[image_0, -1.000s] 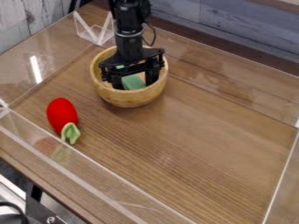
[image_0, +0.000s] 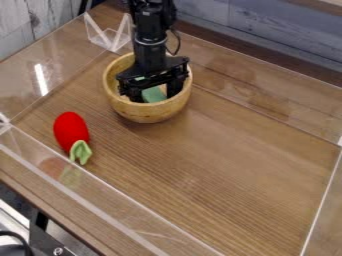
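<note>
My black gripper (image_0: 151, 74) hangs down into a round yellow-tan bowl (image_0: 150, 112) at the upper middle, its fingers open. Inside the bowl, under the gripper, lies a green object (image_0: 155, 95), partly hidden by the fingers; whether the fingers touch it is hard to tell. A red object with a pale green end (image_0: 72, 135) lies on the table to the lower left, outside the bowl.
A clear plastic stand (image_0: 107, 30) is at the back left. The wooden table (image_0: 234, 180) is clear to the right and front. A raised wall (image_0: 274, 30) runs along the back right.
My gripper has shifted very slightly within the bowl; otherwise the scene looks the same.
</note>
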